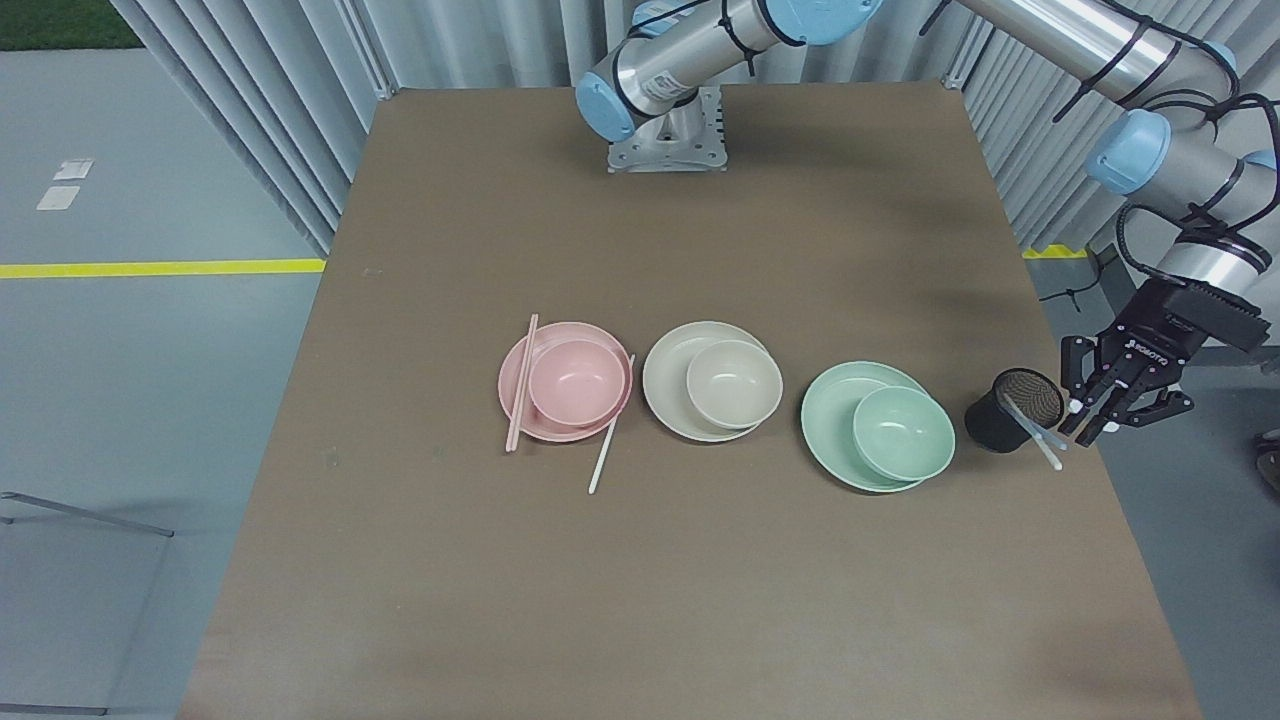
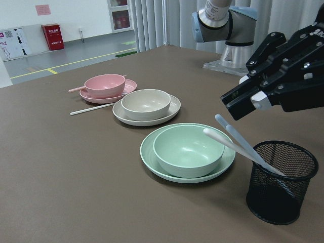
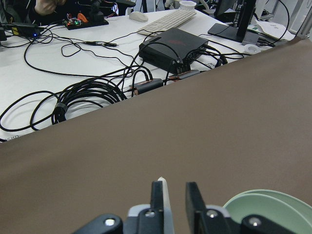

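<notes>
My gripper (image 1: 1086,426) is over the right table edge, just above the black mesh pen holder (image 1: 1008,414), which holds a white stick and two light-blue sticks (image 2: 238,136). In the wrist view its two fingers (image 3: 176,204) stand apart, with a pale stick tip (image 3: 164,192) beyond the left one; nothing clearly shows gripped between them. Left of the holder sit a mint plate and bowl (image 1: 902,434), a white plate and bowl (image 1: 732,384), and a pink plate and bowl (image 1: 576,384) with pink chopsticks (image 1: 521,384) on it and a white chopstick (image 1: 600,462) beside it.
The brown table (image 1: 672,576) is clear in front and behind the dishes. My own arm's base (image 1: 666,144) stands at the back. A white desk with cables (image 3: 73,63) lies beyond the table edge in the wrist view.
</notes>
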